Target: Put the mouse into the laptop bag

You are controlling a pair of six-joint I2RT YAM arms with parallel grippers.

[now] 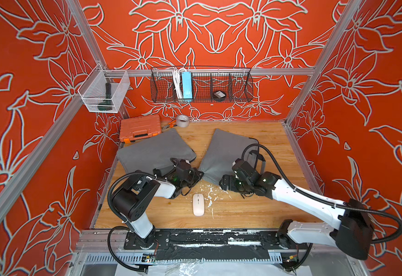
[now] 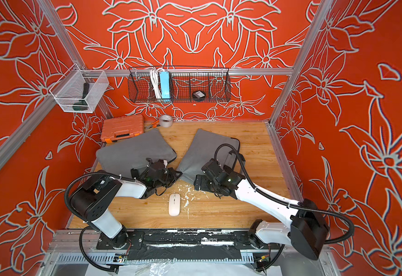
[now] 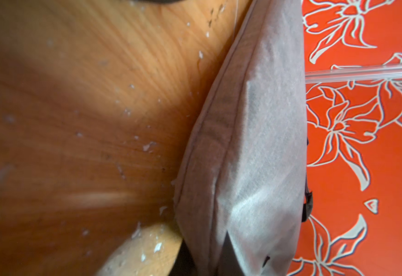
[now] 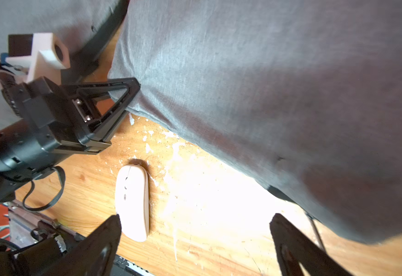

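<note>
A white mouse (image 1: pixel 198 204) lies at the front middle of the table, pale in the right wrist view (image 4: pixel 131 202). Behind it is a grey bag (image 1: pixel 228 151), with another grey bag (image 1: pixel 150 147) to its left. My left gripper is at the right-hand bag's near-left corner, its fingertips on the pinched fabric; how far they are closed is unclear. My right gripper hangs over the table just in front of that bag, open, right of the mouse.
An orange case (image 1: pixel 140 127), a tape roll (image 1: pixel 182 118) and an orange-handled tool sit at the back left. Wire baskets hang on the back and left walls. White flakes lie beside the mouse.
</note>
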